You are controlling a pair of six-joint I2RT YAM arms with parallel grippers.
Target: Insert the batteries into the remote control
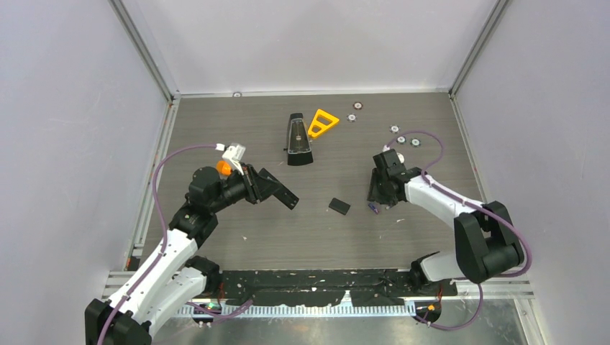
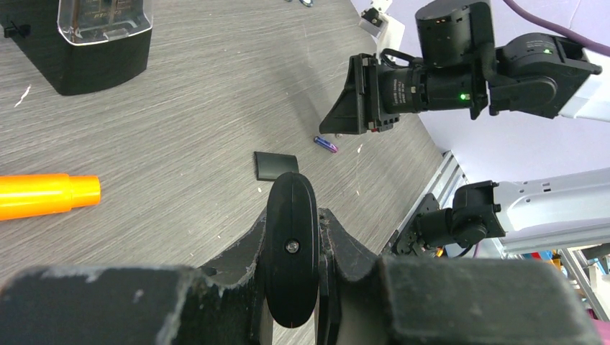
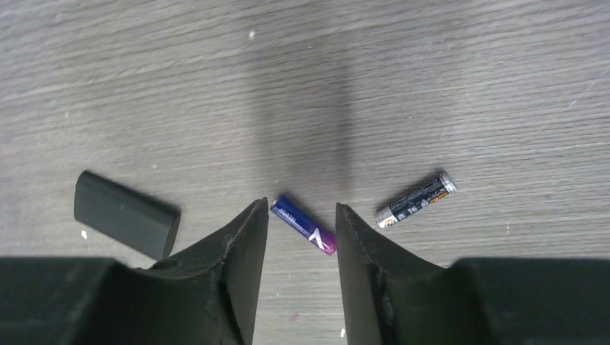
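Observation:
My left gripper (image 1: 263, 185) is shut on the black remote control (image 1: 280, 193), which stands end-on between its fingers. The small battery cover (image 1: 339, 205) lies on the table between the arms. Two batteries lie at the right: a purple one (image 3: 303, 225) and a black-and-silver one (image 3: 416, 199). My right gripper hangs above the table, part open, its fingertips either side of the purple battery in the right wrist view, nothing seen held.
A black metronome-like object (image 1: 298, 140), a yellow triangle (image 1: 322, 123) and several small metal pieces stand at the back. An orange object (image 2: 47, 195) lies by the left arm. The front middle of the table is clear.

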